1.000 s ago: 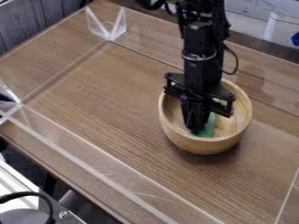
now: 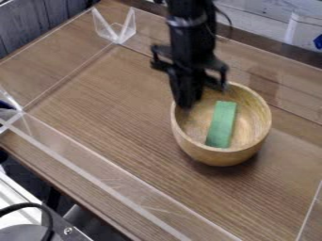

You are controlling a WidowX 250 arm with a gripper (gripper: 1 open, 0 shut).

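A wooden bowl (image 2: 191, 143) sits on the tabletop at centre right, with a green block (image 2: 221, 124) lying inside it. My black gripper (image 2: 191, 90) is raised just above the bowl's back left rim, blurred by motion; whether its fingers are open or shut does not show clearly.
A small clear object (image 2: 116, 26) stands at the back left. The wooden table (image 2: 88, 113) is otherwise bare across its left and front. A grey and black fixture (image 2: 25, 224) with a cable is at the lower left corner.
My gripper has risen up and back out of the bowl, uncovering the green block, which stays inside.
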